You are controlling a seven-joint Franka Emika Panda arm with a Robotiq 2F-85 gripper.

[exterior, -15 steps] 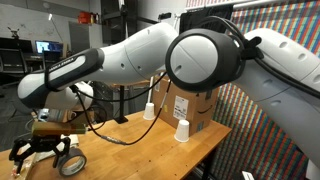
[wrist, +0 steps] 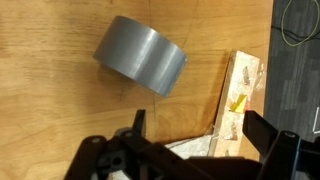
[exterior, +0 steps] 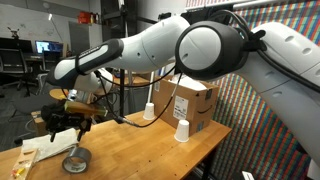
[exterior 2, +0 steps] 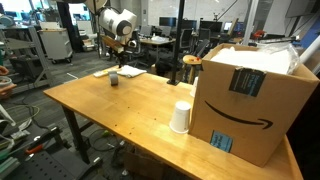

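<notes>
In the wrist view my gripper stands open, with a wide gap between its dark fingers and nothing held. A grey roll (wrist: pixel 141 55), like a roll of tape, lies on the wooden table ahead of the fingertips and apart from them. From exterior view 1 the roll (exterior: pixel 76 160) shows its round opening, and the gripper (exterior: pixel 72 117) hangs above and behind it. Exterior view 2 shows the roll (exterior 2: pixel 114 79) small, towards the table's far end, with the gripper (exterior 2: pixel 122 46) beyond.
White cloth or paper (wrist: pixel 190 148) and a light wooden strip (wrist: pixel 238 92) with a yellow mark lie near the table edge. White cups (exterior 2: pixel 180 117) and a large cardboard box (exterior 2: pixel 240 112) stand at the other end. The table's middle is clear.
My gripper has risen and moved right in exterior view 1, away from the white cloth. The grey roll appears to stay in about the same place.
</notes>
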